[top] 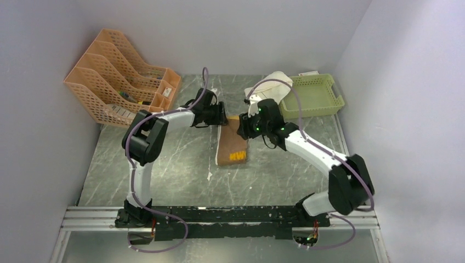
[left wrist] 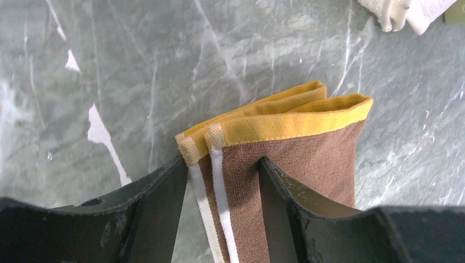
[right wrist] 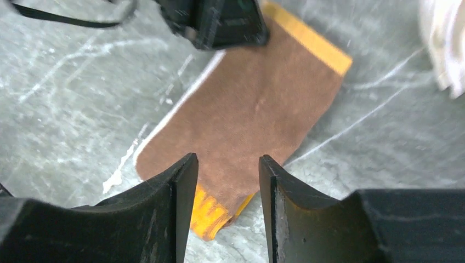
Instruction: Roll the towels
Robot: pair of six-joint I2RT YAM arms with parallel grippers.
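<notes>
A brown towel with a yellow far end band and white side edges (top: 231,145) lies folded lengthwise on the table between my arms. My left gripper is part open over its far left corner, the layered white edge showing between the fingers. Above the towel's right side in the top view is my right gripper (top: 242,127), its fingers apart. In the right wrist view, brown cloth (right wrist: 236,120) lies beneath and beyond my right fingers, with no fold seen pinched between them. The towel's near end shows yellow lettering.
A cream towel (top: 274,86) lies loosely at the back, partly over a green basket (top: 312,108). An orange slotted rack (top: 93,107) stands at the back left. Bare grey table lies to both sides and in front of the brown towel.
</notes>
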